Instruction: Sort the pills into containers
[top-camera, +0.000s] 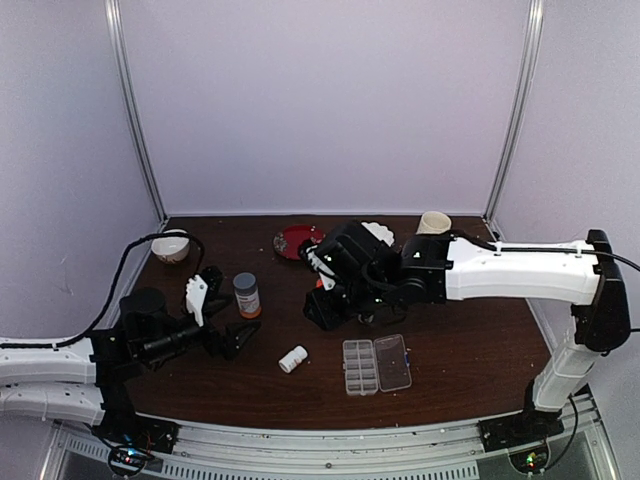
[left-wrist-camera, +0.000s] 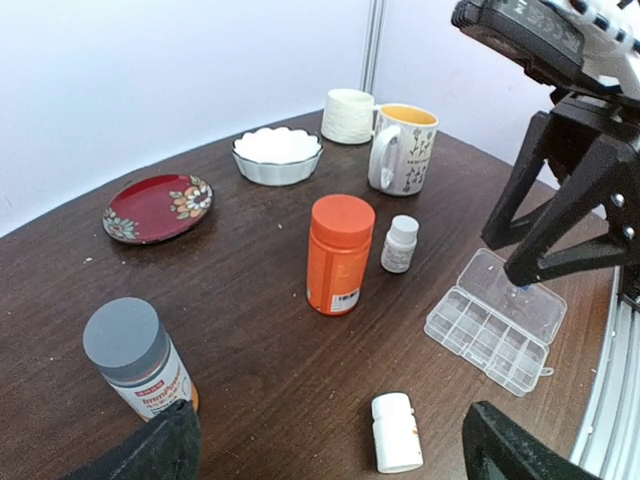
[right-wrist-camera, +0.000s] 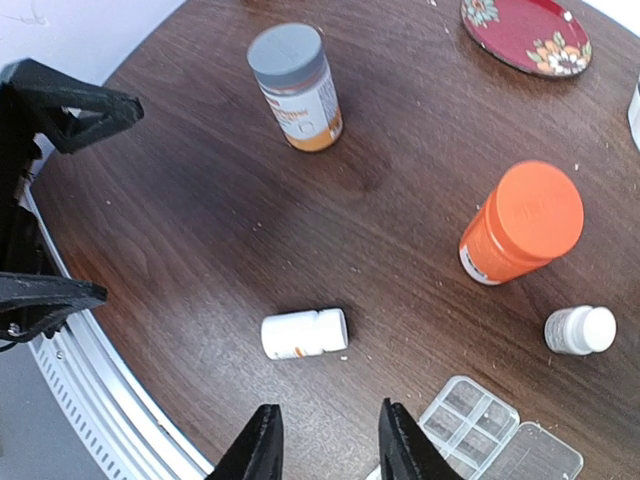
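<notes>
A small white pill bottle (top-camera: 293, 359) lies on its side, left of the clear divided pillbox (top-camera: 361, 367), whose lid is folded open. My right gripper is part open, apart from the lying bottle (right-wrist-camera: 305, 333), with nothing between its fingers. In the left wrist view, my left gripper stands open and empty, with the lying bottle (left-wrist-camera: 397, 432) beyond its fingers. A grey-capped bottle (top-camera: 247, 296) is upright near the left arm. An orange bottle (left-wrist-camera: 338, 255) and a second small white bottle (left-wrist-camera: 400, 244) stand upright, mostly covered by the right arm from above.
Along the back are a red plate (left-wrist-camera: 158, 208), a white scalloped bowl (left-wrist-camera: 278, 157), a patterned mug (left-wrist-camera: 404, 149) and a cream mug (left-wrist-camera: 348, 116). Another white bowl (top-camera: 171, 245) sits at the far left. Bare table surrounds the lying bottle.
</notes>
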